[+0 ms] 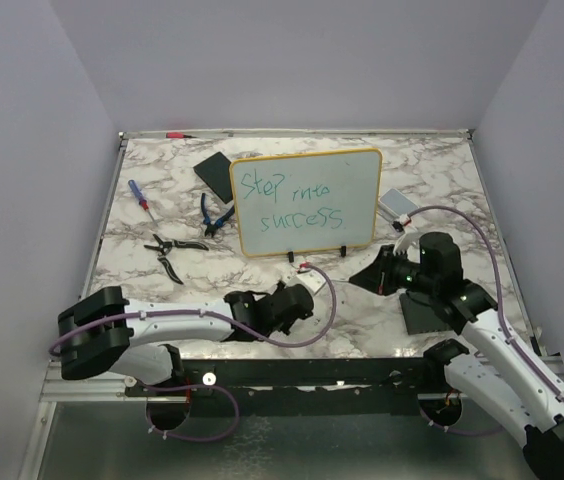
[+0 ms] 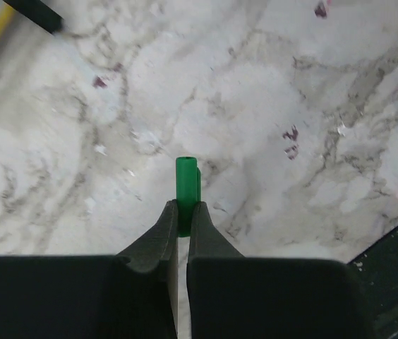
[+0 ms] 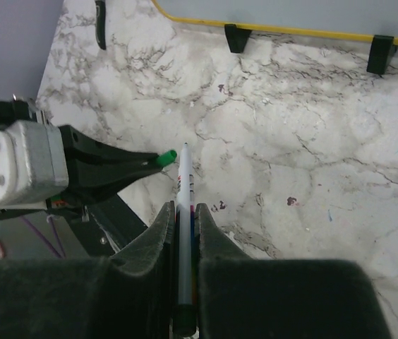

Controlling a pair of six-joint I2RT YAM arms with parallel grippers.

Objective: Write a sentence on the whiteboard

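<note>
The whiteboard stands upright with "Step into success" written on it in green. My left gripper is shut on a green marker cap, raised off the table. In the right wrist view that cap pokes out of the left fingertips, close to the pen tip. The right gripper is shut on a white marker, its uncapped tip pointing toward the board side. In the top view both grippers are in front of the board, the right one to its lower right.
Black clips hold the board's bottom edge. Pliers, black-handled cutters and a blue screwdriver lie left. A grey box lies right of the board. Marble tabletop between the arms is bare.
</note>
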